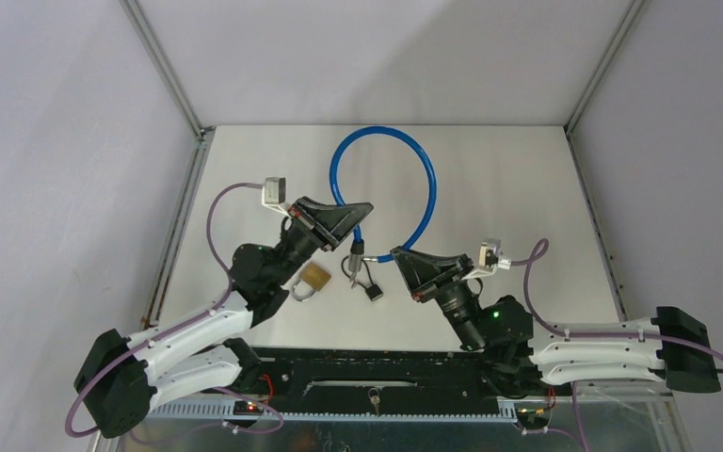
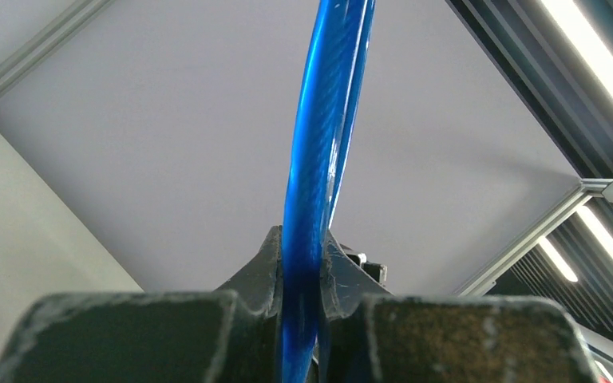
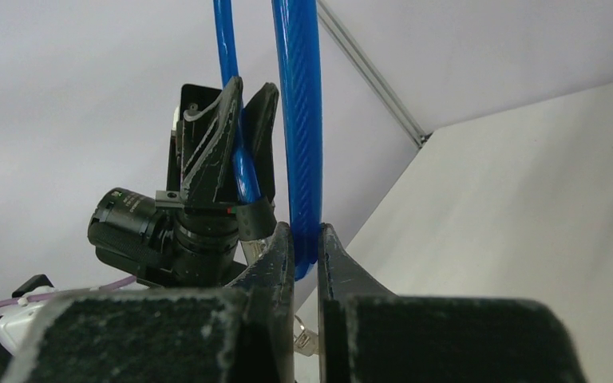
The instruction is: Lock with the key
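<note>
The blue cable lock [image 1: 430, 193] is raised in a loop, its metal lock body [image 1: 357, 266] hanging between my grippers, with the bar end at the body. My left gripper [image 1: 358, 213] is shut on the blue cable, which fills its fingers in the left wrist view [image 2: 315, 159]. My right gripper [image 1: 401, 254] is shut on the cable near the bar end; the right wrist view shows the cable [image 3: 299, 136] between its fingers and the left gripper beyond. A small metal piece, likely a key on a ring [image 3: 306, 341], shows low behind the right fingers; its seating is unclear.
A brass padlock [image 1: 314, 277] and a small black cable padlock [image 1: 373, 293] lie on the white board [image 1: 499, 179] below the loop. Walls border both sides; the board's back and right are clear.
</note>
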